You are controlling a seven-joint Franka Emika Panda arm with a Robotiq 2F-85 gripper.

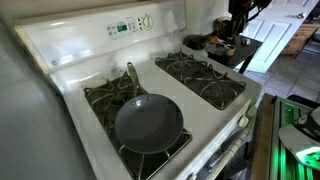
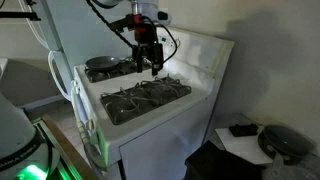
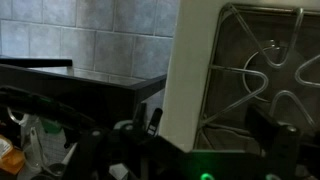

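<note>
My gripper is open in the wrist view, its dark fingers apart and nothing seen between them. In exterior view 2 the gripper hangs above the stove, over its near burners. Exterior view 1 shows the gripper at the upper right, by the stove's far end. A dark frying pan rests on the burner at the opposite end, its handle pointing toward the back panel. That pan appears behind the arm in exterior view 2.
Empty black grates cover the near burners. Beside the stove stands a dark open-topped box or shelf, with an orange-labelled item near it. A dark pot sits on the right. The stove's back panel borders the cooktop.
</note>
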